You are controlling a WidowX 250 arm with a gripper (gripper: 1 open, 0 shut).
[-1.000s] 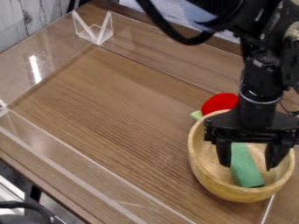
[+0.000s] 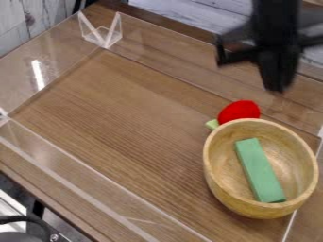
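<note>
The black gripper (image 2: 273, 59) is high at the top right of the view, blurred by motion, so its fingers cannot be made out. Below it a wooden bowl (image 2: 225, 186) holds a green block (image 2: 259, 170), lying lengthwise inside. A red object with a green tip (image 2: 240, 112), like a toy vegetable or fruit, lies on the table just behind the bowl.
The wooden table (image 2: 108, 128) is clear across its middle and left. A clear plastic item (image 2: 104, 28) stands at the back left. Dark cables or parts lie beyond the lower left edge.
The gripper has risen from inside and over the bowl to the top of the view, uncovering the bowl. The green block remains in the bowl.
</note>
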